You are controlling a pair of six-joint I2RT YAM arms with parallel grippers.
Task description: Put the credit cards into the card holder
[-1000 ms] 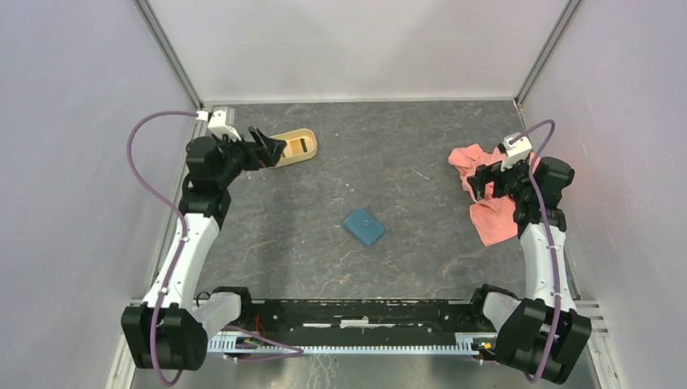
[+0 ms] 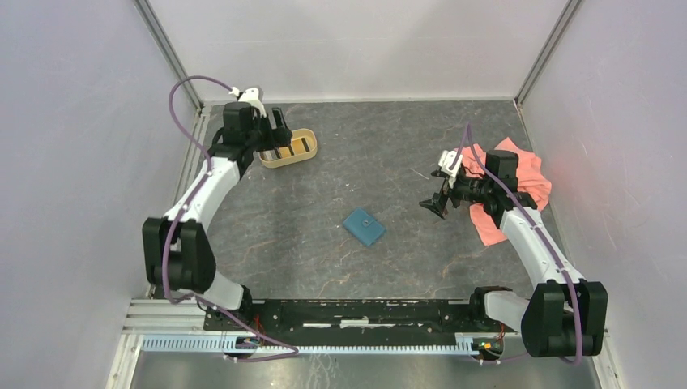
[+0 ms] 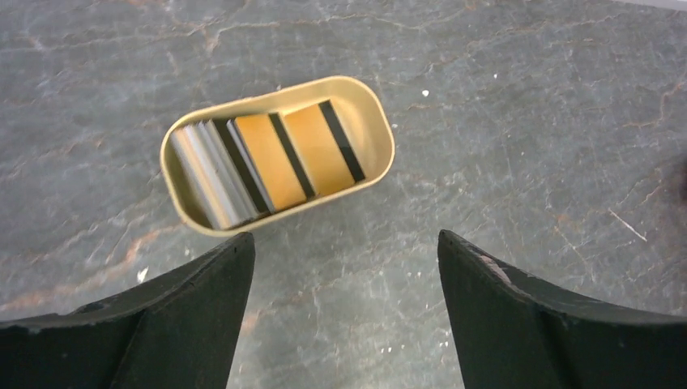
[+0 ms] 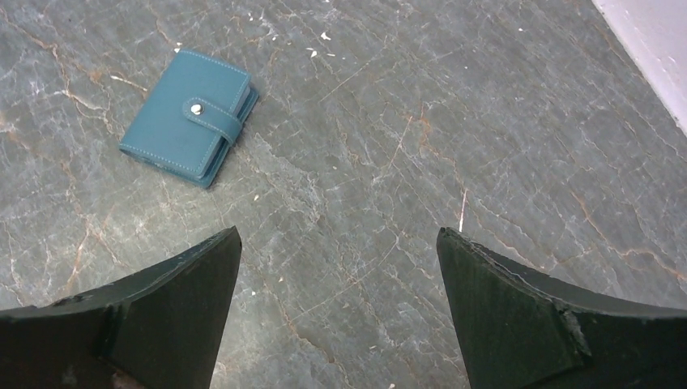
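A tan oval tray (image 3: pixel 374 130) holds several cards (image 3: pixel 271 154) in white, black and orange. My left gripper is over it at the top view's back left, its fingers apart with nothing between. A closed teal card holder (image 4: pixel 182 117) with a snap strap lies near the middle of the table (image 2: pixel 348 162). My right gripper is open and empty to the right of the card holder, which appears beyond its left finger in the right wrist view.
A crumpled pink cloth (image 2: pixel 531 174) lies at the right side, partly under the right arm. Walls line the back and sides. The middle of the table around the card holder is clear.
My left gripper has moved toward the back, over the tray. My right gripper has moved left and toward the front, off the pink cloth toward the card holder.
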